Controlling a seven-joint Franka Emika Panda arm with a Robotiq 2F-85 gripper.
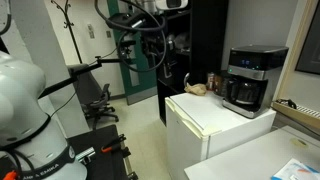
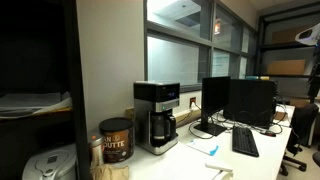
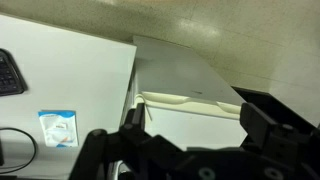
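Observation:
My gripper is open over the scene in the wrist view, its dark fingers spread with nothing between them. Below it are a white cabinet top and a grey panel. In exterior view 1 the arm reaches up from the left, and its hand hangs high, left of the coffee maker and well above the white cabinet. The coffee maker is black and silver with a glass carafe. A white packet with blue print lies on the white table.
A dark canister and a silver appliance stand left of the coffee maker. Monitors and a keyboard occupy the desk. An office chair is on the floor behind. A black cable and a keyboard lie on the table near the packet.

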